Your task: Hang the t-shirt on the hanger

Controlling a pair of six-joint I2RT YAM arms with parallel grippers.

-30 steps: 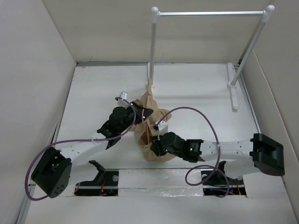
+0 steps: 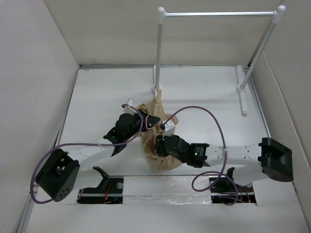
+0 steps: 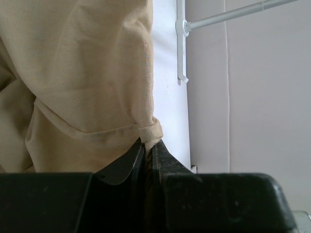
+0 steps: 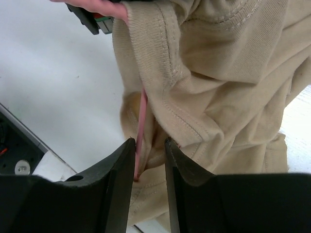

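Observation:
The tan t-shirt (image 2: 170, 161) hangs bunched between the arms. My left gripper (image 2: 151, 121) is shut on its cloth; in the left wrist view the fingertips pinch a fold. A pink hanger (image 4: 142, 116) runs partly hidden under the folds in the right wrist view. My right gripper stands open just at the lower part of the hanger and the shirt's folds.
A white rack with a top rail (image 2: 218, 13) stands behind, its left post just beyond the shirt. Bare white floor (image 2: 102, 87) lies to left and right, walled on the sides.
The right arm moved slightly left. The left gripper and the held cloth have shifted only slightly.

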